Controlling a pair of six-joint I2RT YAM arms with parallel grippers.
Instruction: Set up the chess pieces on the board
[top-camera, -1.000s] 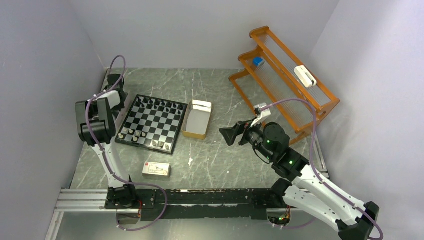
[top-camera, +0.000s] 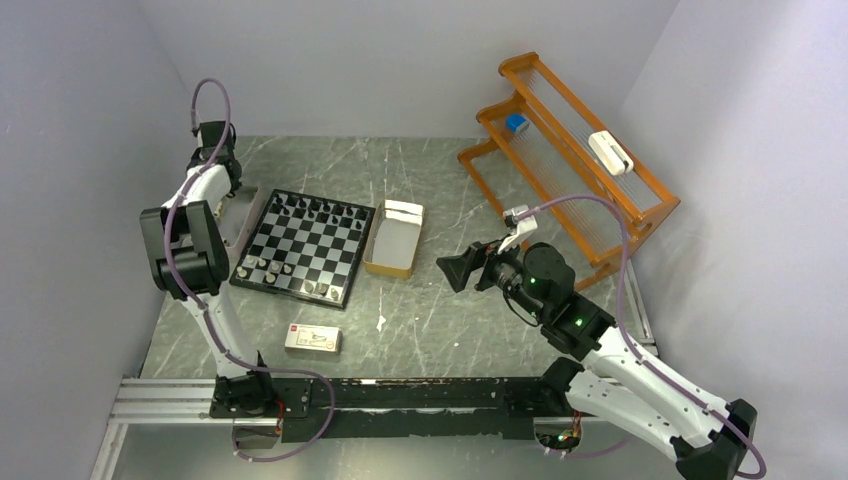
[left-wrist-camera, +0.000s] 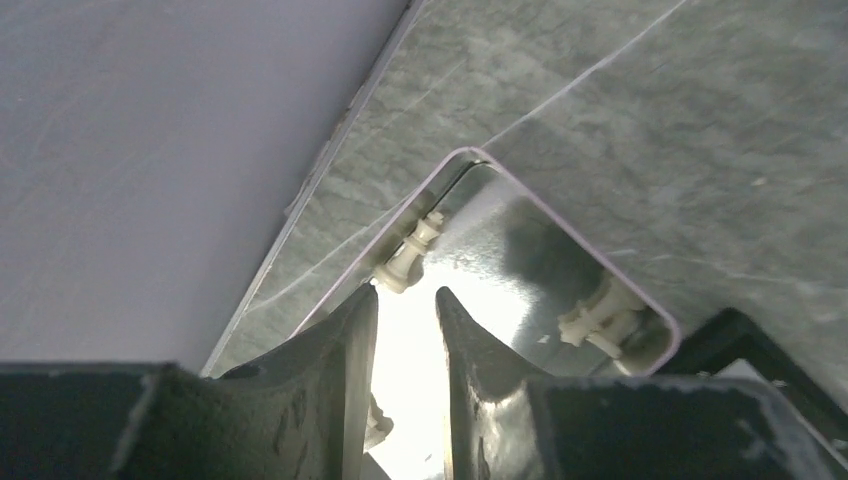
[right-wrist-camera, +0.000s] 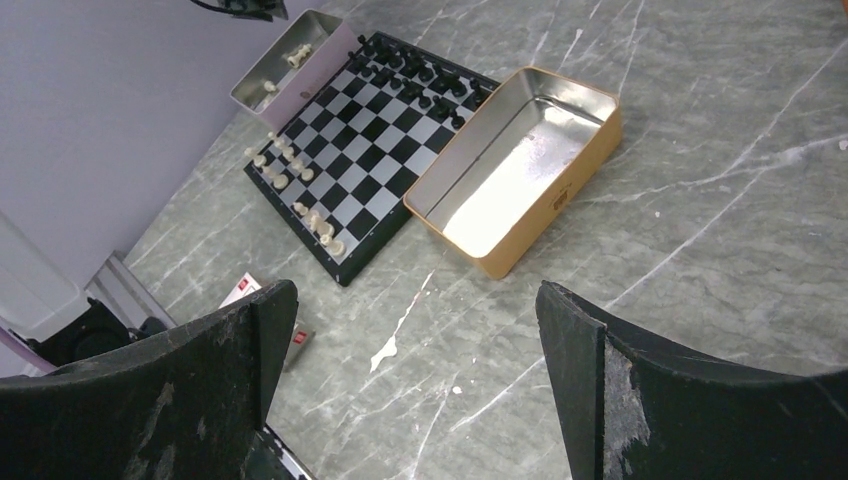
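The chessboard (top-camera: 305, 250) carries black pieces along its far side and some white pieces along its near side. Left of it, a pink-rimmed tray (left-wrist-camera: 545, 208) holds loose white pieces: a tall one (left-wrist-camera: 405, 255) by the left wall, a cluster (left-wrist-camera: 600, 310) at the right corner, another partly hidden at lower left. My left gripper hovers over this tray, part open, nothing visible between its fingers. My right gripper stands open and empty over the table, right of the board.
A gold-coloured box (top-camera: 393, 240) sits right of the board. A small carton (top-camera: 312, 338) lies in front of it. A wooden rack (top-camera: 590, 170) stands at the back right. The middle table front is clear.
My left arm has moved up and toward the back left over the tray. The right arm has shifted very slightly.
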